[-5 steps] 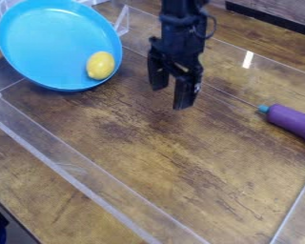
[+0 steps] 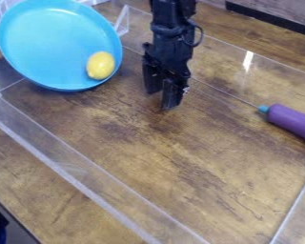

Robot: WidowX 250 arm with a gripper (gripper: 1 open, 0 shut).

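Observation:
The black arm reaches down from the top centre, with my gripper [image 2: 166,88] low over the bare wood, right of a blue round dish [image 2: 47,29]. A yellow egg-shaped object [image 2: 100,65] rests in the dish's right part. The fingers are slightly apart, with nothing between them.
A purple eggplant-like object [image 2: 293,123] lies at the right edge. Clear barrier strips [image 2: 66,178] run along the left side. The middle and front of the wooden surface [image 2: 168,181] are clear.
The gripper has drawn narrower in outline over the last second, moving a little left, toward the dish. The dish, yellow object and purple object have not moved.

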